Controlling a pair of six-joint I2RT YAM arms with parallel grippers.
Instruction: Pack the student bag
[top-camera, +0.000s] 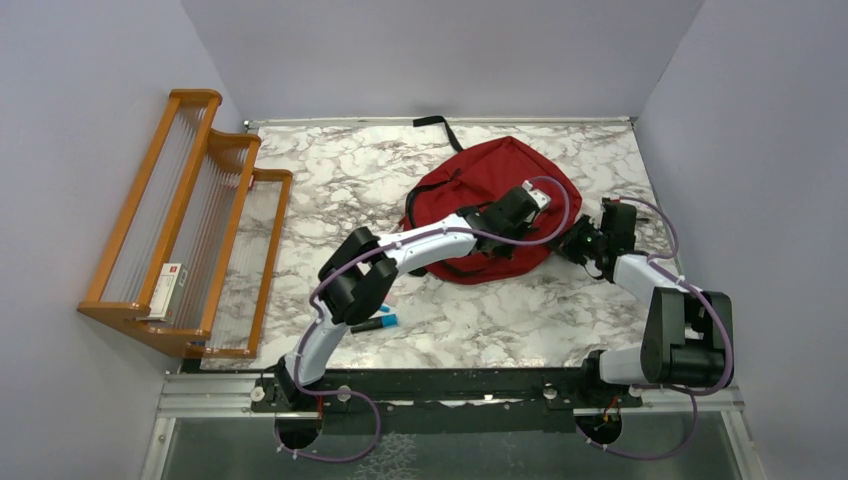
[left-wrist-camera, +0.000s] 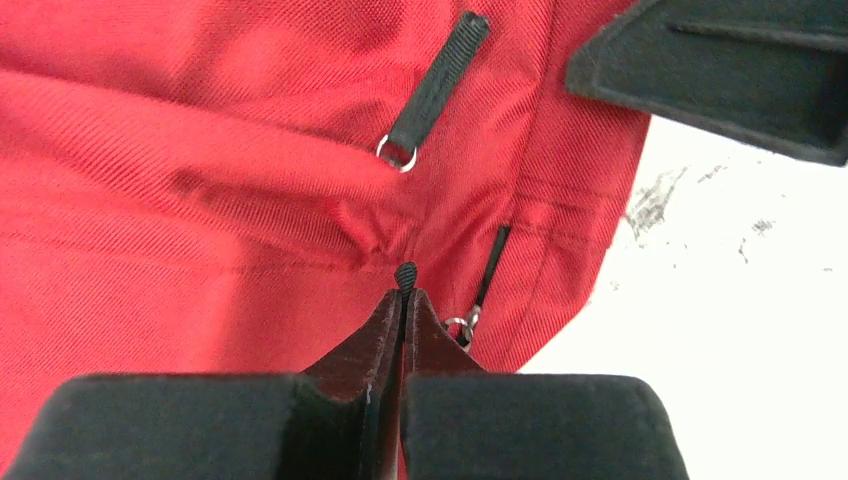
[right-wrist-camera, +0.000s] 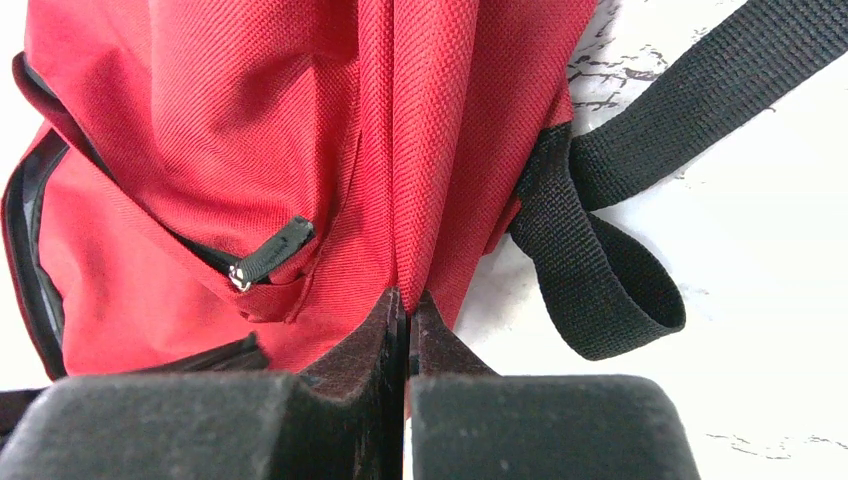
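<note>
The red student bag (top-camera: 510, 165) lies flat on the marble table, black straps at its back and left. In the left wrist view my left gripper is shut on a black zipper pull (left-wrist-camera: 405, 275), whose tip pokes up between the fingertips. Further up the cloth lies another black zipper pull (left-wrist-camera: 437, 85) with a metal ring, apart from the fingers. My right gripper is shut on a raised fold of the bag's edge (right-wrist-camera: 430, 150). The left arm hides part of the bag in the top view.
A wooden rack (top-camera: 205, 230) holding a white box (top-camera: 168, 291) stands at the left. A black-and-blue item (top-camera: 376, 323) lies near the table's front, partly under the left arm. Bare marble (top-camera: 480, 325) stretches along the front. Black webbing (right-wrist-camera: 610, 250) lies beside the bag.
</note>
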